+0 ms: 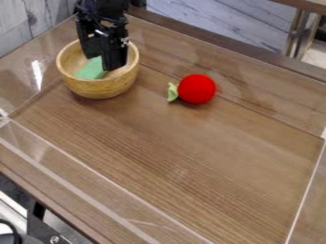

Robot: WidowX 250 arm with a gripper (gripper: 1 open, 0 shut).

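A wooden bowl [99, 85] stands at the upper left of the table, with a green object [90, 71] inside it, partly hidden by the arm. My black gripper [103, 59] is open, reaching down over the bowl beside the green object; whether it touches the object is not clear.
A red round object [196, 89] with a green piece at its left lies right of the bowl. The front and right of the table are clear. A shelf edge [306, 5] shows at the top right corner.
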